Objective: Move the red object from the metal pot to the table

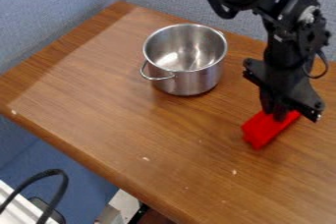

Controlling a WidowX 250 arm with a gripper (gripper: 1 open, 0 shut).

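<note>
To the right of the pot, the red object [262, 130] is low at the wooden table [144, 149], its near end at or close to the surface. Its upper end goes in between the fingers of my black gripper [282, 112], which is shut on it and comes down from above. The silver metal pot [182, 57] stands upright at the back middle, with its inside looking empty. The far side of the red object is hidden by the gripper.
Bare wood stretches across the left and front of the table. Its left edge drops off beside a blue-grey wall [46, 12]. A black cable [50, 174] and white items lie off the table at the lower left.
</note>
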